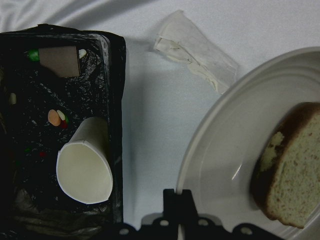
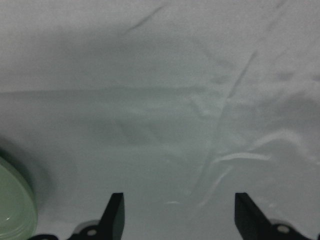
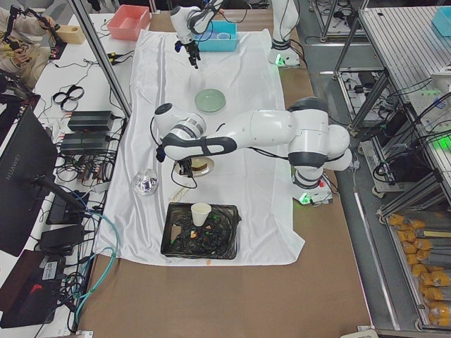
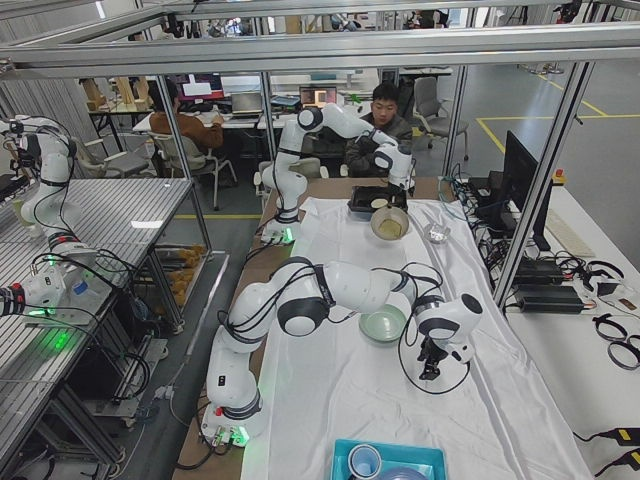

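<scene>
My left gripper is shut on the rim of a pale plate (image 1: 215, 175) holding a slice of bread (image 1: 292, 170), in the left wrist view. Left of it, a black lined tray (image 1: 55, 90) holds a white paper cup (image 1: 85, 172) standing upright and small scraps. A clear wrapper (image 1: 197, 52) lies on the cloth between them. My right gripper stands open over bare cloth, with a green plate (image 2: 12, 205) at its left edge.
A blue bin (image 4: 400, 450) with cups sits at the right arm's end of the cloth. A crumpled foil object (image 3: 145, 181) lies beside the left arm's workspace.
</scene>
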